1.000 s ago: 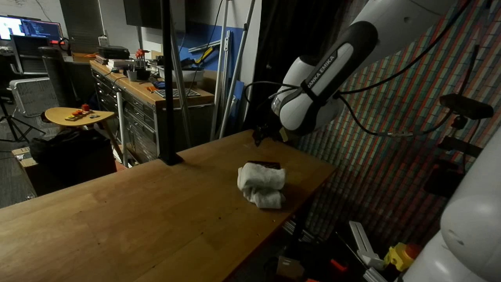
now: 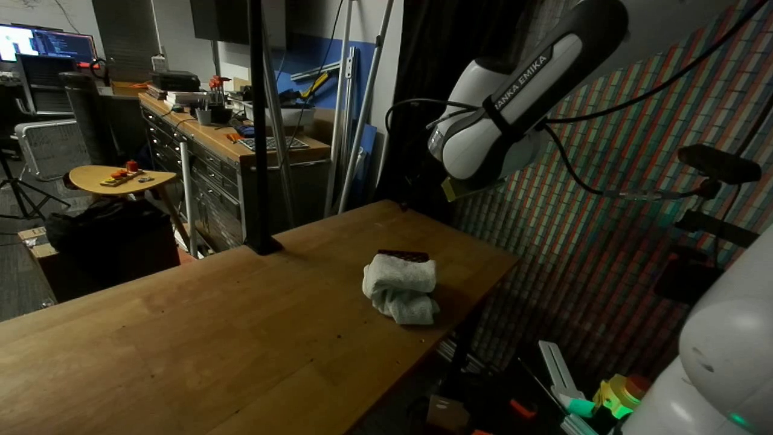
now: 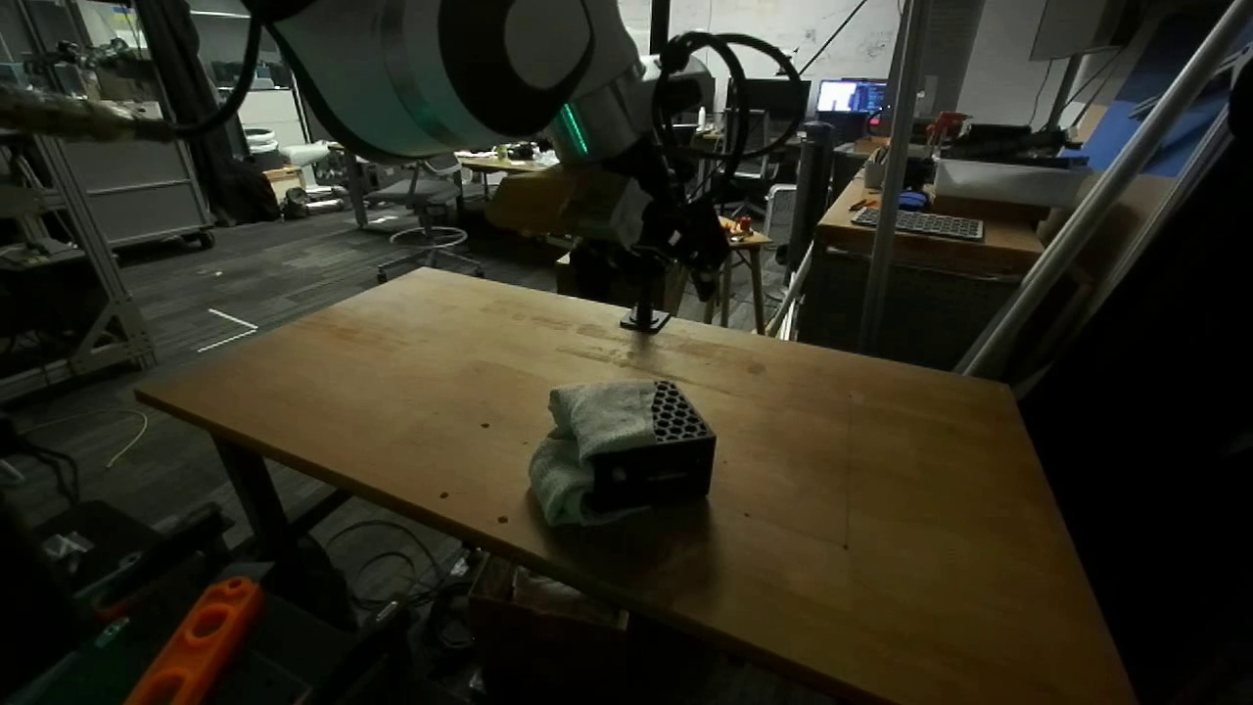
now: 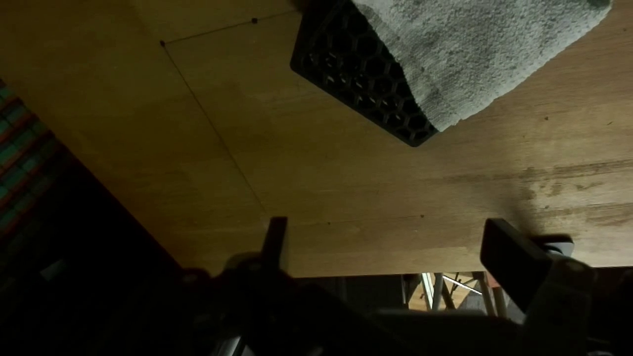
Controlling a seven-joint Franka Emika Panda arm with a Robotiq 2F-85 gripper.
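Note:
A pale grey-green towel (image 2: 400,280) lies draped over a black box (image 3: 653,475) on the wooden table. In exterior view 2 it covers the box's left part and bunches on the tabletop beside it, while the honeycomb-patterned top shows bare on the right. Seen from the wrist, the towel (image 4: 474,50) and the box's honeycomb face (image 4: 368,71) are at the top, well apart from my fingers. My gripper is open, its dark fingers wide apart with nothing between them. It hangs above the table, beyond the box in exterior view 1, where its fingertips are lost in the dark.
The wooden table (image 2: 181,333) is largely bare around the box. A black upright post (image 2: 257,145) stands at its far edge. Past that edge are a drawer cabinet (image 2: 210,177) and metal poles. A patterned curtain (image 2: 580,254) hangs beside the arm.
My arm has risen and shifted slightly right in exterior view 1, away from the tabletop. The towel and box sit slightly further left, and the towel's lower fold hangs differently.

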